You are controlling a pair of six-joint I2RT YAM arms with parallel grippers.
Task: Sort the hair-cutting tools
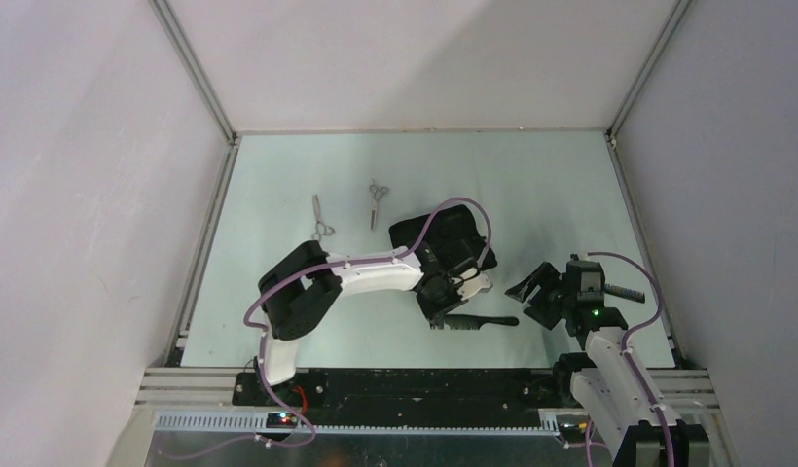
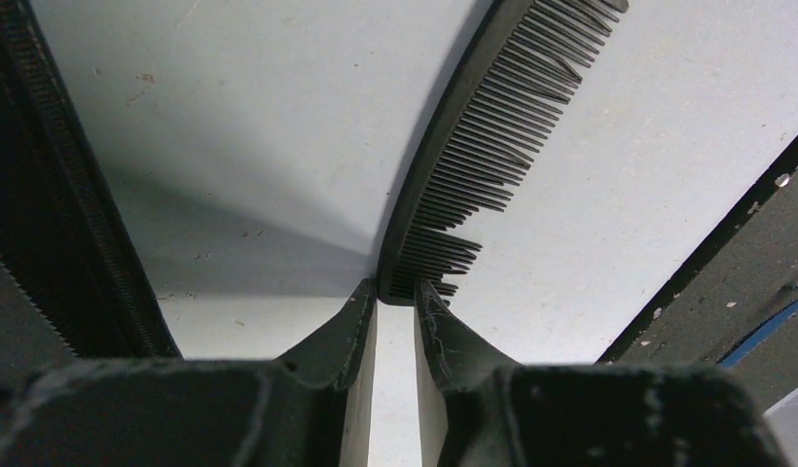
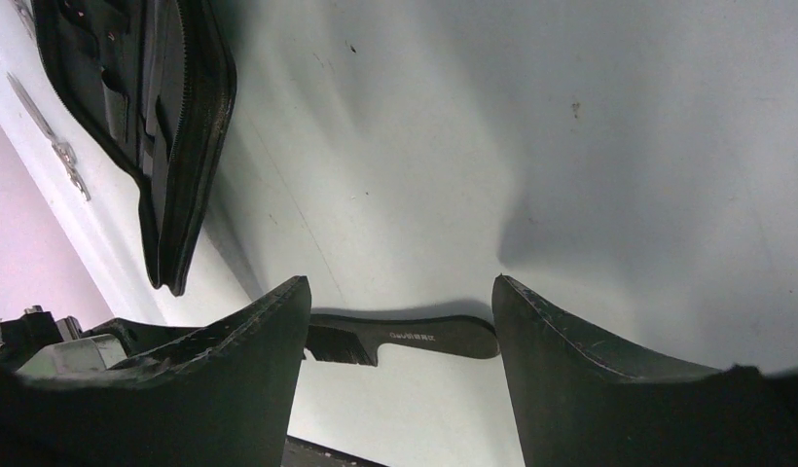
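Note:
A black handled comb point(image 1: 488, 321) lies near the front middle of the table. Its toothed end point(image 2: 403, 277) is at the fingertips of my left gripper, whose fingers are a little apart; whether they grip it is unclear. My right gripper is open with nothing held, and the comb's handle point(image 3: 439, 336) shows beyond its gap. A black zip case point(image 1: 419, 229) lies open, partly under the left arm. Two pairs of scissors, one silver pair point(image 1: 379, 199) and another pair point(image 1: 320, 224), rest at the back left. A second dark comb point(image 1: 624, 292) lies beyond the right arm.
Behind the right gripper, the back right of the white table point(image 1: 561, 185) is bare. The dark front edge rail point(image 1: 424, 389) runs close to the comb. Side walls stand left and right.

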